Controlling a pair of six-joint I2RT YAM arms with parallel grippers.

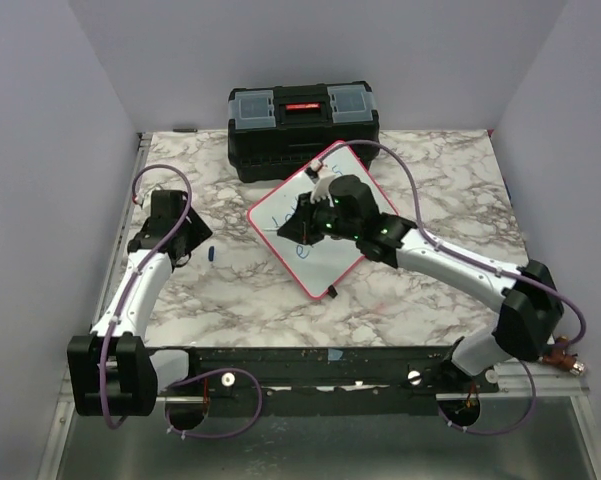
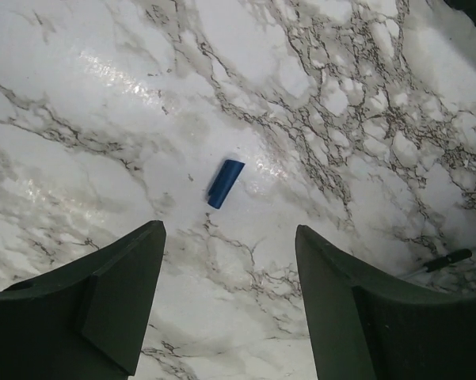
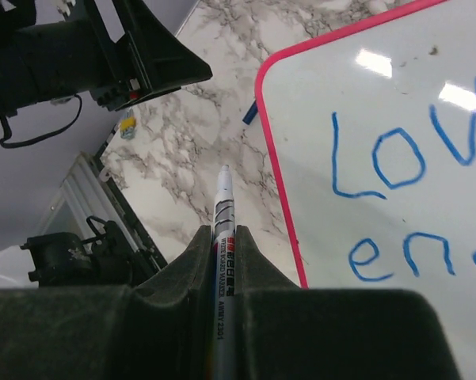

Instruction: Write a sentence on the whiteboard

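The tilted whiteboard (image 1: 325,262) has a red rim and blue handwriting; "Lov" and part of a lower word show in the right wrist view, and my right arm covers much of it from above. My right gripper is shut on a white marker (image 3: 224,198), whose tip points towards the board's left side. A small blue cap (image 2: 226,184) lies on the marble table, left of the board. My left gripper is open, with the cap ahead of and between its fingers in view, not touching them. From above, my left gripper (image 1: 190,250) sits just left of the cap.
Behind the whiteboard stands a black toolbox (image 1: 303,125). A small yellow object (image 3: 127,125) lies at the table's left edge. Bare marble (image 1: 245,310) stretches in front of the board and out to the right.
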